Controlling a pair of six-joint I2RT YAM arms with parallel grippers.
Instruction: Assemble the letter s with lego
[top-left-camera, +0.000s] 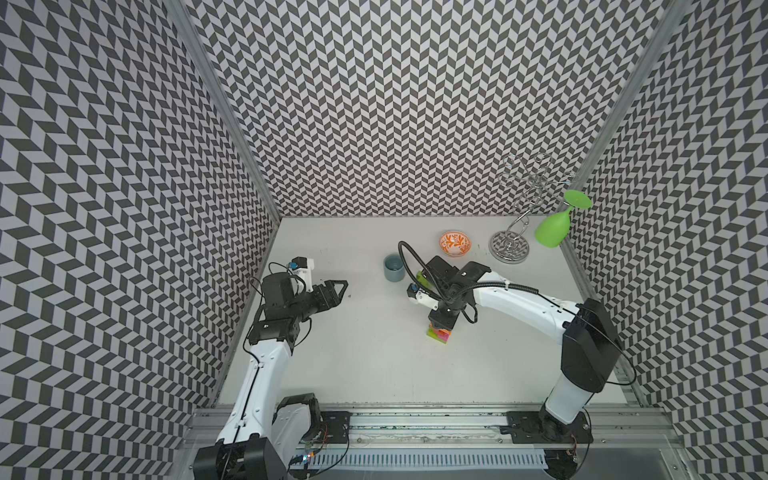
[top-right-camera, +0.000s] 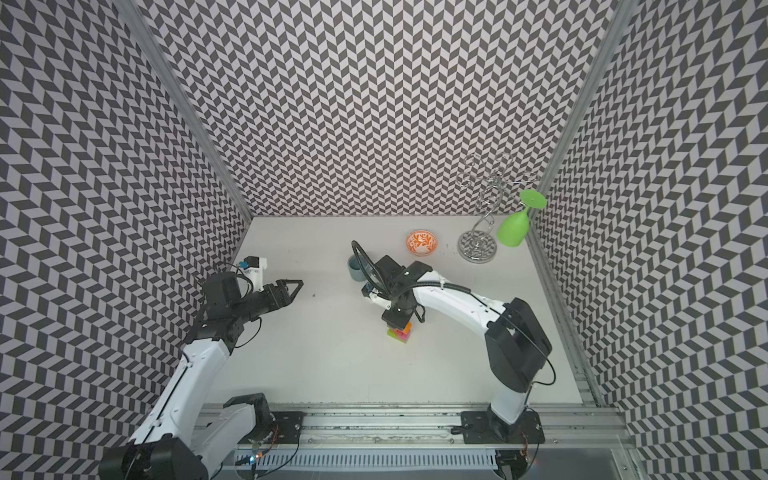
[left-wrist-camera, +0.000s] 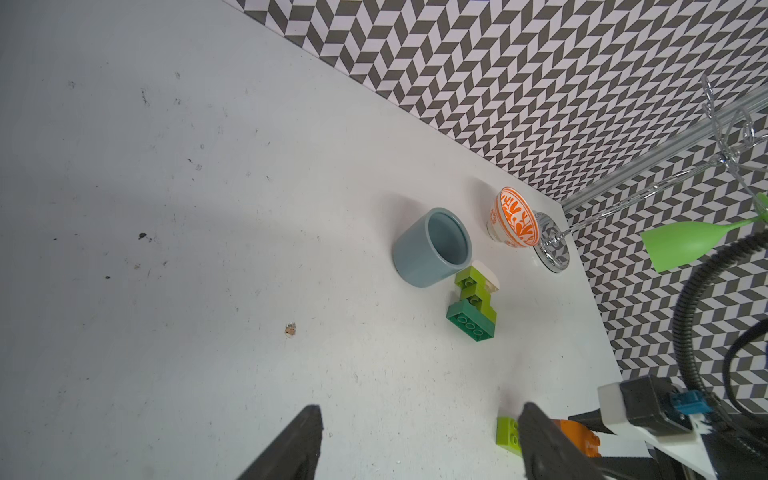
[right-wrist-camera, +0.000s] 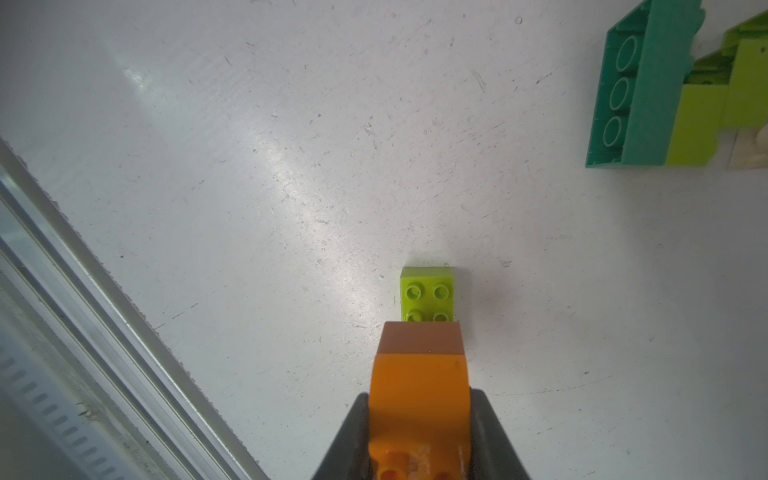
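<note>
My right gripper is shut on an orange brick (right-wrist-camera: 420, 396), held right at a light green brick (right-wrist-camera: 426, 292) and partly covering it; whether they touch I cannot tell. Pink shows below the orange in the top views. Behind, a dark green brick (left-wrist-camera: 470, 321) adjoins stepped light green bricks (left-wrist-camera: 477, 292), with a pale piece at their end. My left gripper (top-left-camera: 337, 292) stands open at the left, away from the bricks, with nothing between its fingers.
A blue-grey cup (top-left-camera: 393, 269) stands beside the brick group. An orange patterned bowl (top-left-camera: 454, 242) and a metal stand (top-left-camera: 509, 247) with a green glass (top-left-camera: 552, 230) are at the back right. The left-middle table is clear.
</note>
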